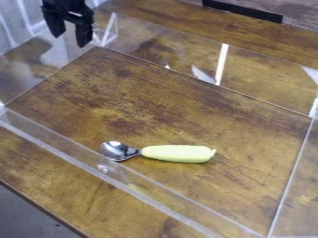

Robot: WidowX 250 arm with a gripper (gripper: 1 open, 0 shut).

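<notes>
A spoon with a shiny metal bowl (pixel 118 151) and a pale yellow-green handle (pixel 177 153) lies on the wooden floor inside a clear-walled enclosure. My black gripper (pixel 70 30) is at the top left, raised near the far left corner, well away from the spoon. It stands open, with no object visible between its two fingers.
Clear plastic walls (pixel 149 214) border the wooden work area (pixel 149 112) on all sides in view. Most of the floor around the spoon is bare. A dark bar (pixel 243 11) lies beyond the far wall at the top right.
</notes>
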